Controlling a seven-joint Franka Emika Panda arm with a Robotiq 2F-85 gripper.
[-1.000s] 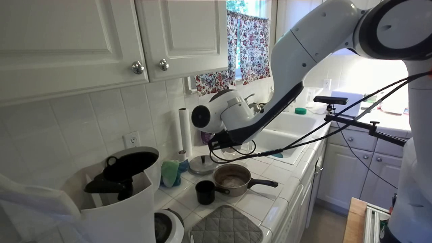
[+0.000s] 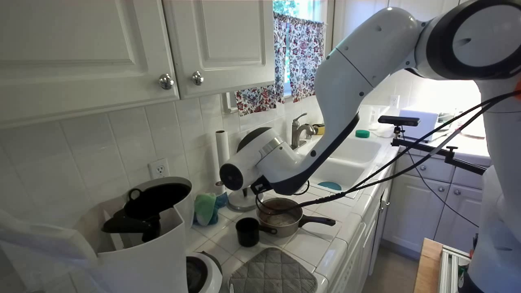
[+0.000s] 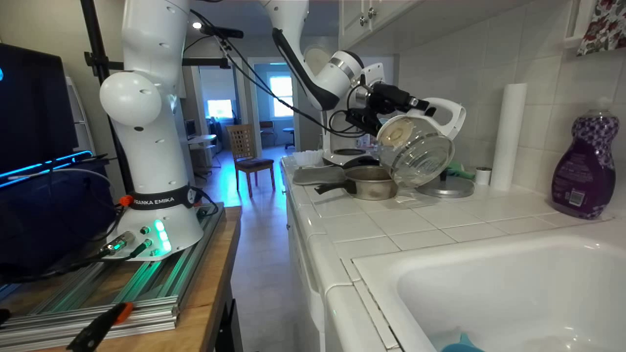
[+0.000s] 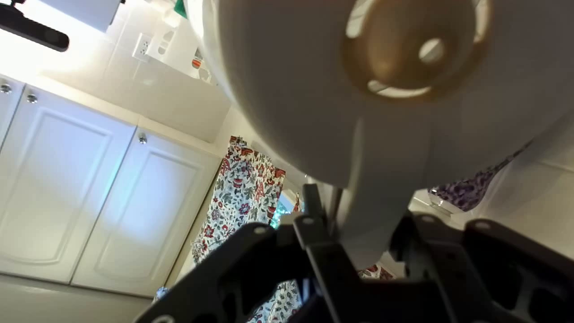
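Observation:
A clear glass carafe (image 3: 417,157) with a white handle (image 3: 458,117) hangs tilted above the counter in exterior view 2. My gripper (image 3: 423,106) is shut on its handle side. In the wrist view, a white piece of the carafe (image 4: 376,215) passes between the fingers of my gripper, and its white top and brownish round centre fill the upper right. The arm's hand hides the carafe in exterior view 1. Below and beside it sits a metal saucepan (image 3: 370,183) with a dark handle; its inside (image 2: 278,215) shows brownish marks.
The white coffee maker (image 2: 146,263) stands at the left, near a black cup (image 2: 248,232) and grey quilted mat (image 2: 273,273). A glass lid (image 3: 449,187), paper roll (image 3: 509,138) and purple bottle (image 3: 585,164) line the wall. Counter before the sink (image 3: 375,258) is clear.
The arm has come down and a little to the left in exterior view 1, closer to the saucepan. It now covers part of the lid. The objects on the counter look unmoved.

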